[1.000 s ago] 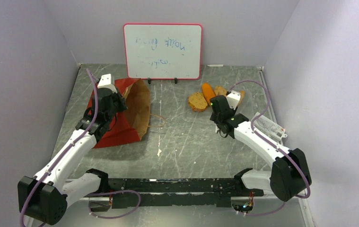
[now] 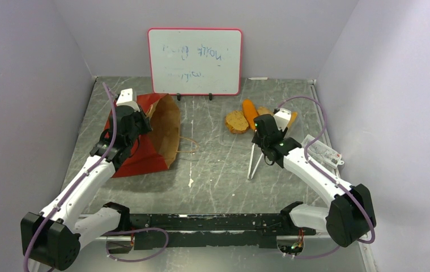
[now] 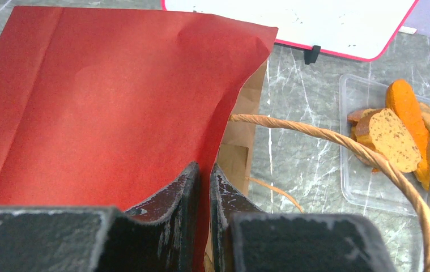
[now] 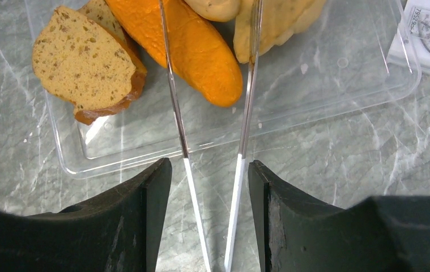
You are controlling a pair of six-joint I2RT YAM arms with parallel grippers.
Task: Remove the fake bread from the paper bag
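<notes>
The red paper bag [image 3: 116, 102] lies on its side at the left, its brown mouth [image 2: 167, 127] facing right. My left gripper is shut on the edge of the bag's red wall. At the right, bread slices [image 4: 85, 65] and an orange loaf [image 4: 207, 65] rest in a clear tray [image 4: 337, 102], with other pale bread pieces partly cut off at the top. Above the tray's near edge, my right gripper is part open, its fingers on either side of metal tongs [image 4: 177, 107] with white handles. A gap shows between each fingertip and the tongs.
A whiteboard [image 2: 195, 59] stands at the back. A white device [image 2: 323, 152] lies at the right edge. A twisted handle [image 3: 337, 136] sticks out from the bag towards the tray. The middle of the table is clear.
The tongs' white handles now spread out in front of the right gripper, where before they were nearly hidden under it. The right arm shifted slightly right. The left arm and bag are still.
</notes>
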